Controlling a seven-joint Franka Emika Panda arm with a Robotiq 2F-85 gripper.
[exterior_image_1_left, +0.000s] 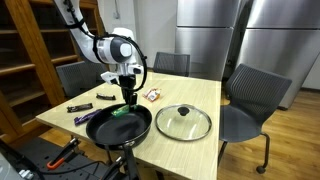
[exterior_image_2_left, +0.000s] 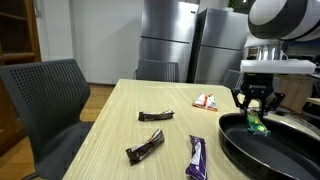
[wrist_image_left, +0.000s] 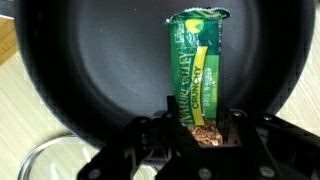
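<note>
A green granola bar packet (wrist_image_left: 195, 65) is held in my gripper, which is shut on its near end in the wrist view. The packet (exterior_image_1_left: 122, 111) hangs over the far part of the black pan (exterior_image_1_left: 104, 134) in exterior view 1. From the other side, the gripper (exterior_image_2_left: 256, 106) points down above the pan (exterior_image_2_left: 250, 151), with the green packet (exterior_image_2_left: 257, 123) below its fingers. Whether the packet touches the pan floor, I cannot tell.
To the pan's right lies a glass lid (exterior_image_1_left: 183, 122) with a dark knob. A purple packet (exterior_image_2_left: 198, 157), dark bars (exterior_image_2_left: 146, 147) and a red-and-white packet (exterior_image_2_left: 205, 102) lie on the table. Chairs (exterior_image_1_left: 250, 107) stand around it.
</note>
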